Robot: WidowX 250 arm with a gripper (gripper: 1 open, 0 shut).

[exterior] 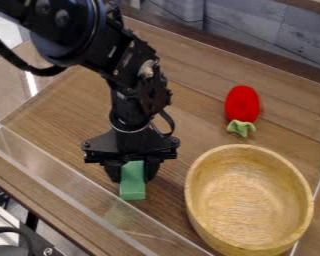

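Note:
The black gripper (132, 160) points down over a green block (132, 184) near the front of the wooden table, with the block between or just below its fingertips. Whether the fingers grip the block is hard to tell; they hide its upper end.
A tan oval bowl (250, 205) sits to the right of the block. A red object with a green top (242, 106) lies at the back right. The table's left and back middle are clear.

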